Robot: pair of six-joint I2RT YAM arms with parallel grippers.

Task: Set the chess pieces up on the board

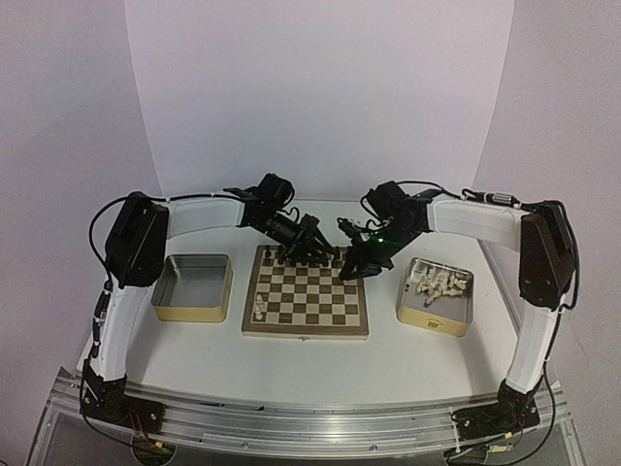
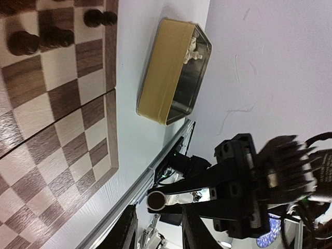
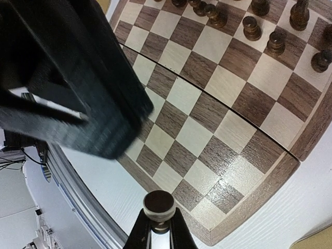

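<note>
The wooden chessboard (image 1: 306, 329) lies mid-table. Dark pieces (image 3: 251, 28) stand on its far rows, partly hidden by the arms from above. A few white pieces (image 1: 259, 309) stand near its front left corner. My right gripper is shut on a chess piece (image 3: 159, 204), whose dark base face and pale rim point toward the camera. That same piece (image 2: 156, 201) shows at the right gripper's tip in the left wrist view. My left gripper is open, its fingers apart and empty. Both grippers hover close together over the board's far right part.
At right, a tin tray (image 1: 427, 321) contains several loose white pieces (image 1: 441, 282). The tray (image 1: 194, 315) at left looks empty. The board's middle squares are bare, and the table in front of the board is clear.
</note>
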